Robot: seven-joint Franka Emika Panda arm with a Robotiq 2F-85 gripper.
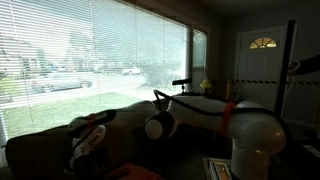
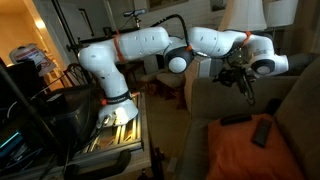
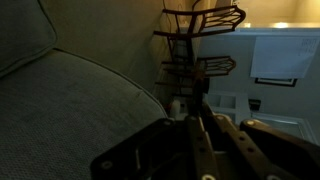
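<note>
My gripper [image 2: 247, 92] is above the grey sofa seat, beside the backrest and just behind the red-orange cushion. In the wrist view the gripper is a dark shape, with its fingers close together around a dark, narrow thing too dim to identify. Two dark oblong objects lie on the cushion: one [image 2: 235, 119] near its back edge, the other [image 2: 262, 131] further right. Exterior view 1 shows the wrist low at the left, in deep shadow.
The sofa backrest [image 2: 222, 97] stands close behind the gripper. A red-orange cushion [image 2: 240, 153] fills much of the seat. Wooden chairs [image 3: 205, 20] stand beyond the sofa in the wrist view. A bright window [image 1: 95, 60] with blinds is behind the arm.
</note>
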